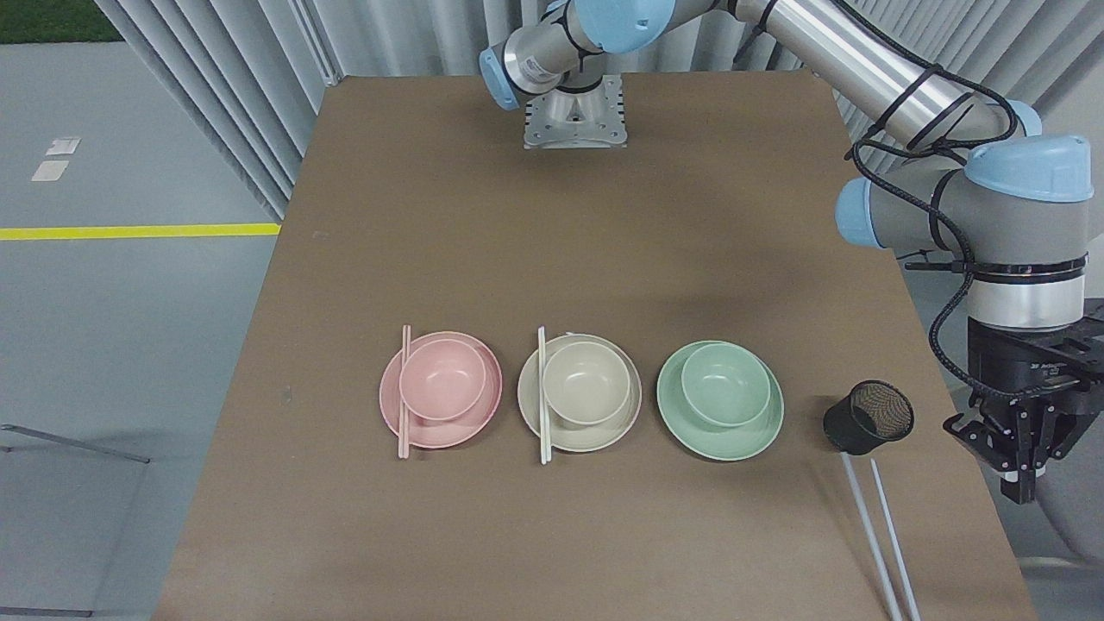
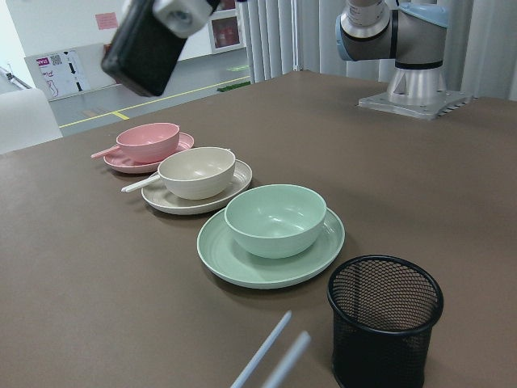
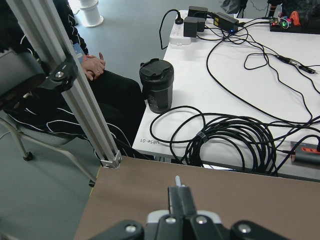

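Two pale chopsticks (image 1: 870, 532) lie at the table's right, their ends near the black mesh cup (image 1: 869, 420). Pink, cream and green bowls (image 1: 729, 385) on matching plates stand in a row, pink and cream ones with chopsticks. The arm's black gripper assembly (image 1: 1019, 455) is at the right table edge, beyond the cup. In the wrist view the gripper shows at the bottom with a small pale tip between or behind its fingers; whether it is open or shut is unclear.
The arm's own base (image 1: 574, 114) stands at the back. The back and front of the brown table (image 1: 517, 228) are largely clear. A white side table (image 3: 200, 85) holds coiled cables and a tumbler, with a seated person beside it.
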